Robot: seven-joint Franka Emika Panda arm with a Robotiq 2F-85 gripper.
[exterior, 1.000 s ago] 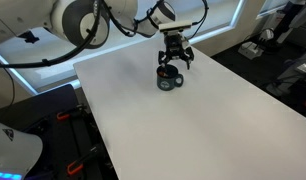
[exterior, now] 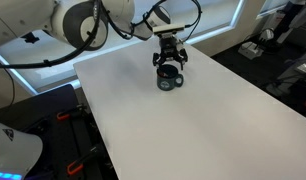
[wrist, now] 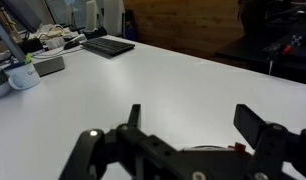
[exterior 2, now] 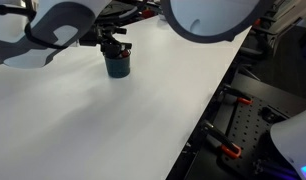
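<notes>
A dark mug [exterior: 170, 77] with a handle on its right stands upright on the white table. Directly over its mouth is my gripper [exterior: 170, 64], open, its fingers spread and the tips close to the rim. In exterior view 2 the same mug [exterior 2: 117, 66] appears blue-grey below the gripper, with a little red at its top. The wrist view shows the two fingers apart, with part of a dark rim [wrist: 205, 148] and a small red item [wrist: 238, 147] low between them. Most of the mug's inside is hidden.
A light cup [wrist: 22, 75] with things in it, a small dark box [wrist: 50, 66] and a black keyboard [wrist: 108, 46] are at the table's far side in the wrist view. Much of the white table [exterior: 213, 120] is bare.
My gripper has come down slightly and a little to the left over the mug. The red seen at the mug's left side earlier is now mostly covered. The mug stays in place.
</notes>
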